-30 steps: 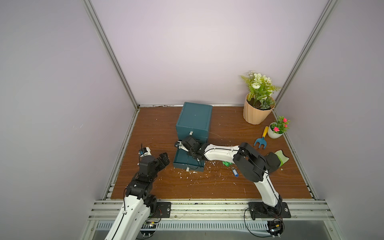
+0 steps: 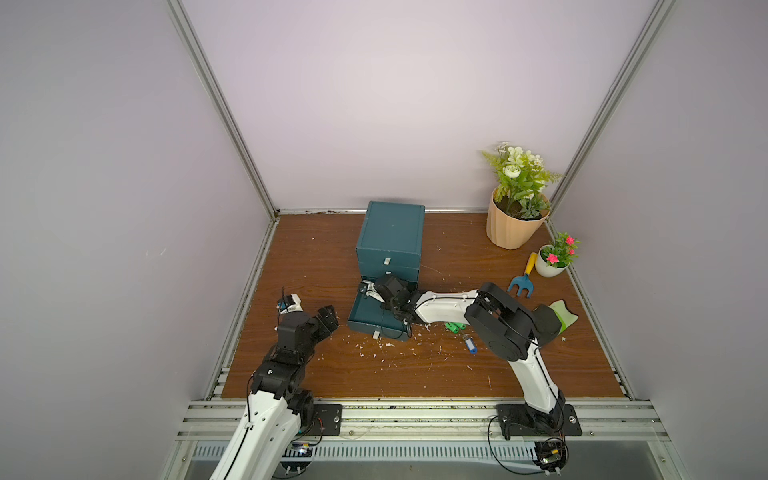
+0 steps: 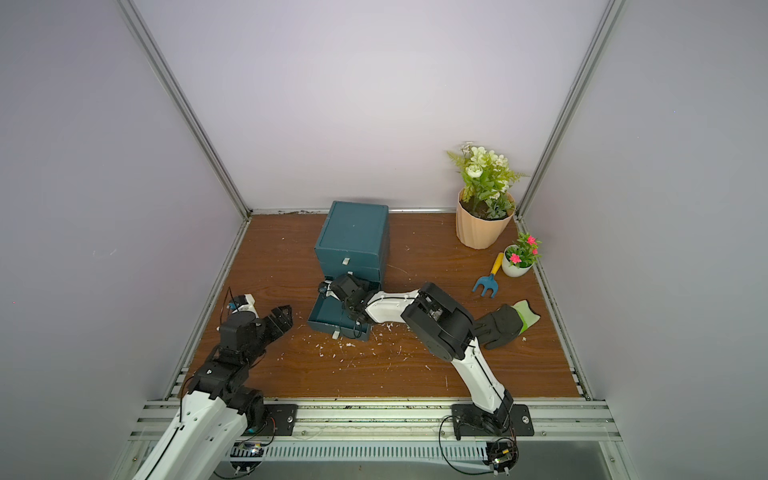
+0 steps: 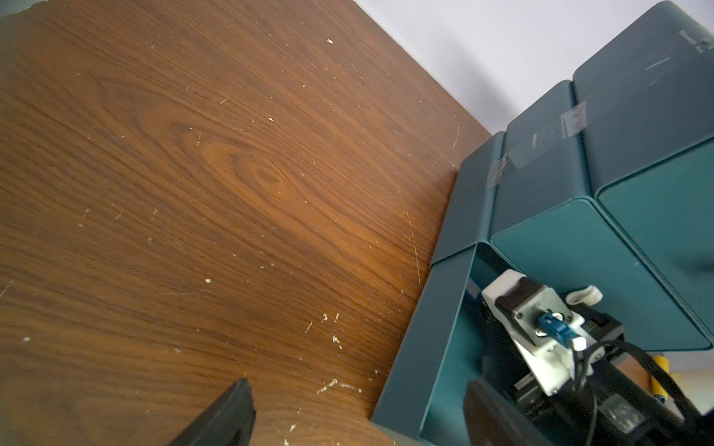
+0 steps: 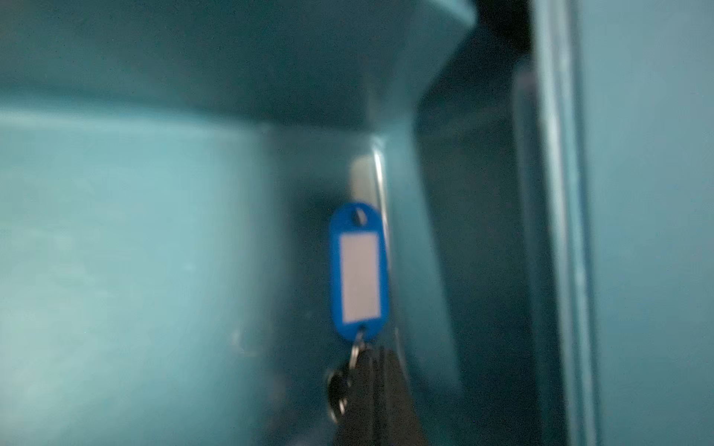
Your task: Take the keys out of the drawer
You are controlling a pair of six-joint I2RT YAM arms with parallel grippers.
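Observation:
The keys' blue tag point(image 5: 359, 275) with a white label lies in the corner of the open teal drawer point(image 2: 370, 321), seen in the right wrist view. A metal ring point(image 5: 336, 395) and dark parts sit below the tag, beside and partly behind my right gripper. Its fingers are shut together at the tag's lower end; whether anything thin is between them cannot be made out. In both top views the right arm covers the keys. My left gripper is open and empty, above the table to the left of the drawer.
The teal cabinet point(image 2: 392, 228) rises behind the drawer. Flower pots point(image 2: 508, 228), a blue hand fork point(image 2: 521, 283) and a green-and-grey item point(image 2: 565, 315) stand on the right. A blue-and-white item point(image 2: 469, 345) lies near the right arm. The front middle is clear apart from crumbs.
The right gripper has shifted slightly to the right inside the drawer. The cabinet and drawer have turned and slid a little to the right with it. The left arm has not moved.

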